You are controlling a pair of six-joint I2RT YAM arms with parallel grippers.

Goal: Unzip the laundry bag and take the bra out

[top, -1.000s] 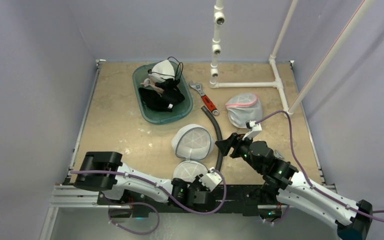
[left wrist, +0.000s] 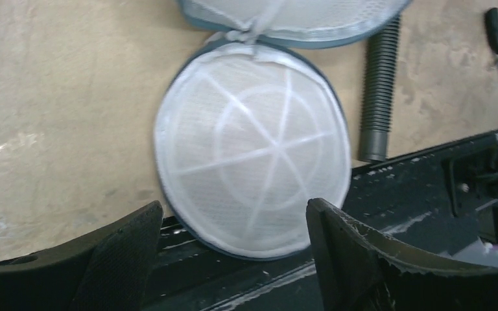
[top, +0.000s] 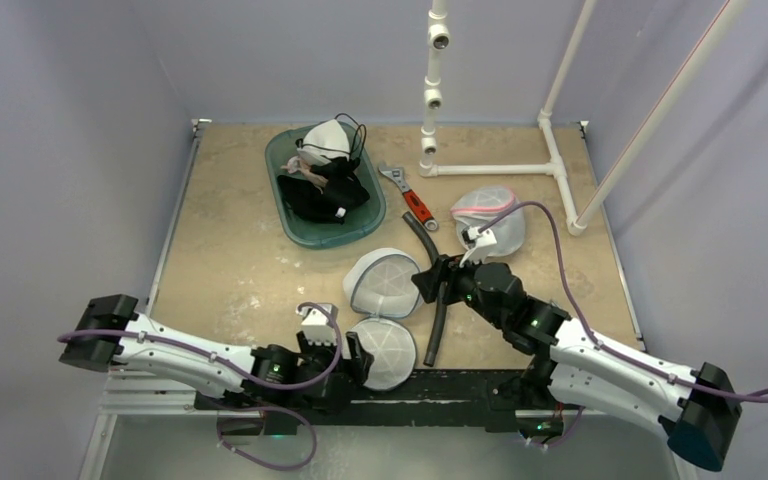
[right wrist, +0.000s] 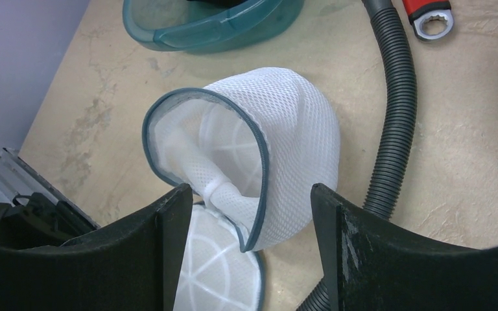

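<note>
A white mesh laundry bag (right wrist: pixel 298 142) with grey trim lies unzipped at the front middle, its round lid (left wrist: pixel 253 142) folded flat toward the front edge. Inside its opening only white mesh shows. Another mesh bag (top: pixel 490 225) with pink trim lies at the back right. Black and white garments (top: pixel 310 200) are in the green basket. My left gripper is open over the lid's front part. My right gripper is open above the grey-trimmed bag's right side, nothing between its fingers.
The green basket (top: pixel 290 225) stands at the back left. A black hose (right wrist: pixel 394 129) runs beside the bag. A wrench (top: pixel 415 205) lies behind it, and white pipes (top: pixel 490 170) stand at the back right. The left of the board is clear.
My left arm has swung to the left along the front edge. My right gripper has moved slightly back and left.
</note>
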